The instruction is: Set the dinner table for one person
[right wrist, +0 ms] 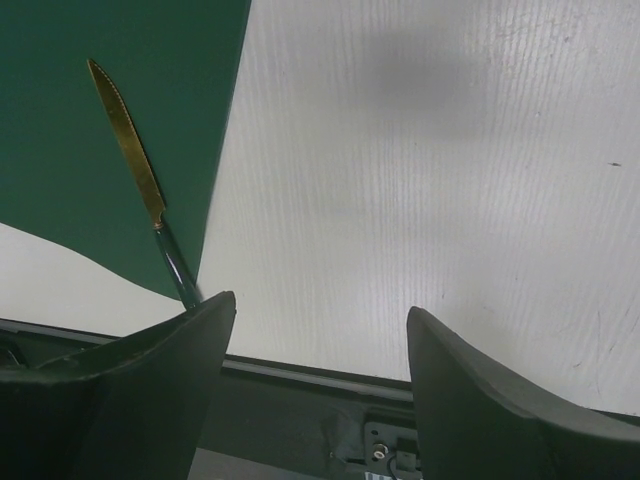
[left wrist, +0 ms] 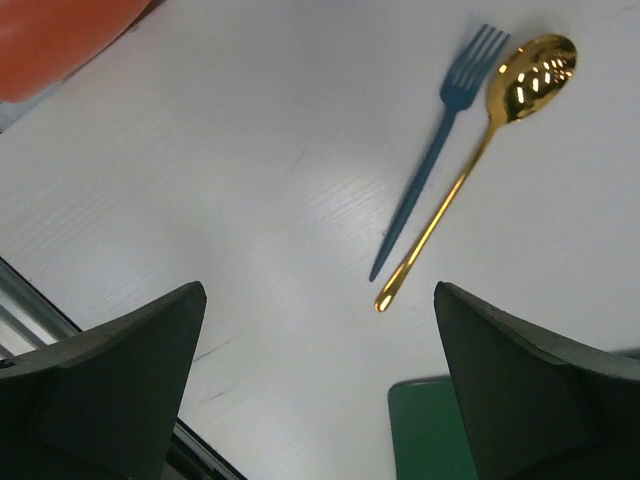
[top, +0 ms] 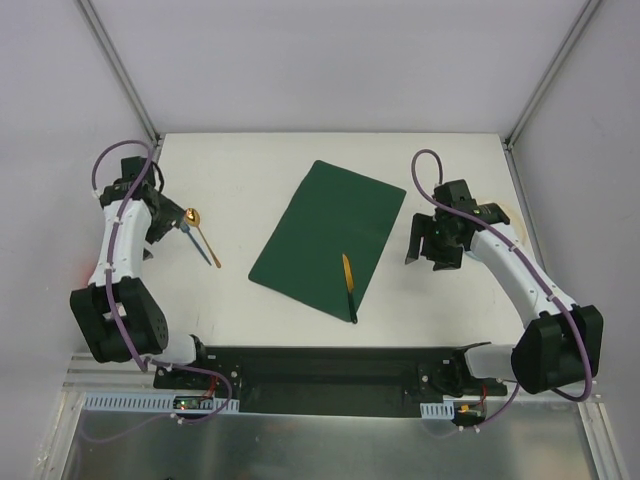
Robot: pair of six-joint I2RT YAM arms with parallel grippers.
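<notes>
The green placemat lies slanted at mid-table. On its front right edge rests a knife, gold blade with dark green handle, the handle end reaching the mat's border. A blue fork and a gold spoon lie side by side on bare table at the left. My left gripper is open beside their head ends, nothing between its fingers. To the right of the mat, my right gripper hangs open and empty over bare table, with the knife off to its left.
An orange-red object sits at the far left, mostly hidden by the left arm from above. Partly behind the right arm is round, pale tan dishware with a light blue piece. The back and front right of the table are clear.
</notes>
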